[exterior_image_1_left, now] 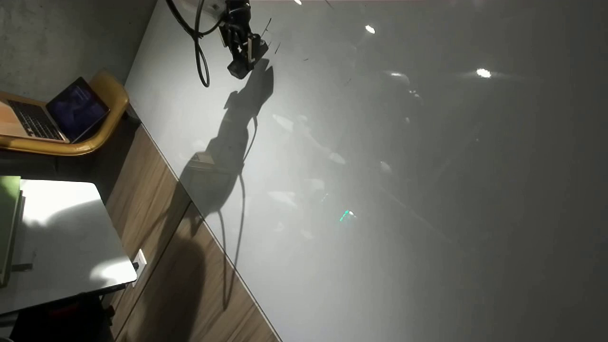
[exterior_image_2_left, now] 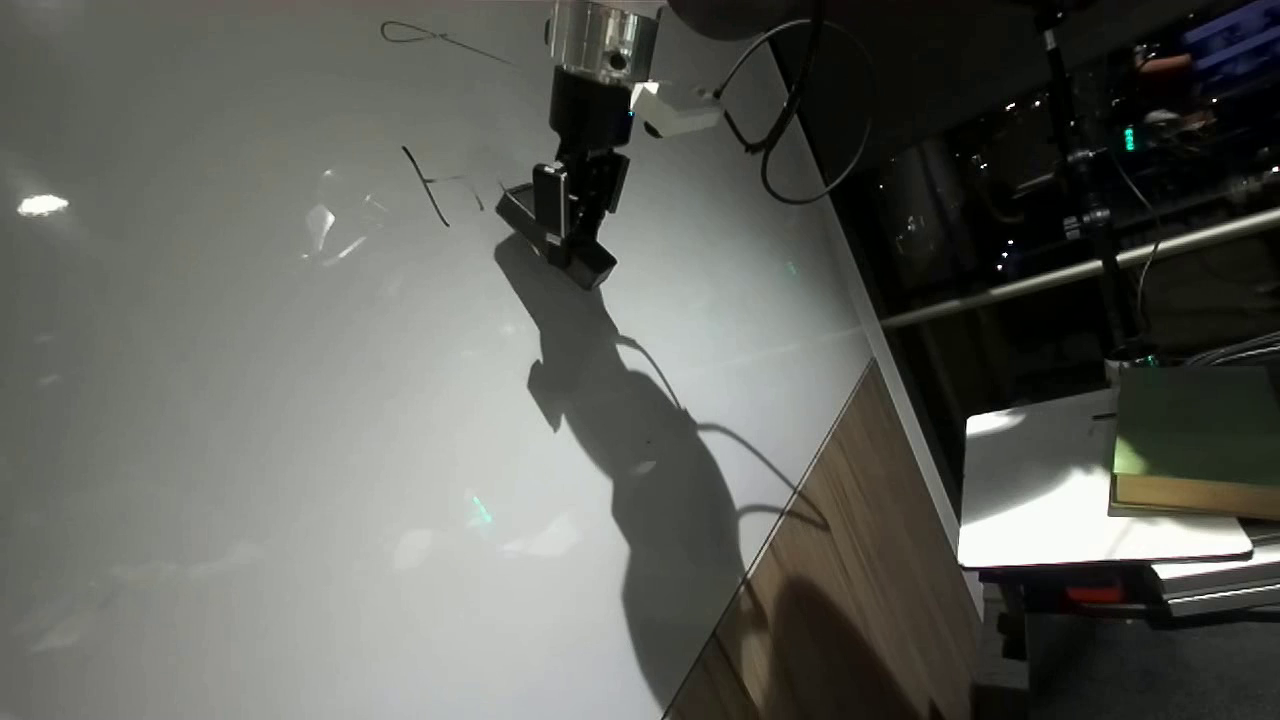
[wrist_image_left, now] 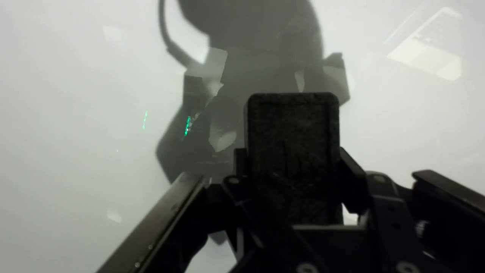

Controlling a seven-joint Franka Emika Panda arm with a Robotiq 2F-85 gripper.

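A dark, felt-faced block like a whiteboard eraser (wrist_image_left: 293, 132) is clamped between the fingers of my gripper (exterior_image_2_left: 576, 222). In exterior view 1 the same gripper (exterior_image_1_left: 249, 54) is near the top, left of centre. The block is close to a large whiteboard (exterior_image_2_left: 300, 396), beside its own shadow; whether it touches is hard to tell. Just left of the block in exterior view 2 are thin dark pen strokes (exterior_image_2_left: 426, 186), and farther up is a looped line (exterior_image_2_left: 411, 34). From exterior view 1, short strokes (exterior_image_1_left: 277, 48) show right of the gripper.
Wood panelling (exterior_image_1_left: 154, 228) borders the board's lower edge. A white side table (exterior_image_1_left: 68, 245) and a yellow chair (exterior_image_1_left: 117, 97) with a laptop (exterior_image_1_left: 77, 111) stand beyond it. Cables (exterior_image_2_left: 780, 132) hang loosely by the arm. Most of the board is clear, with light reflections.
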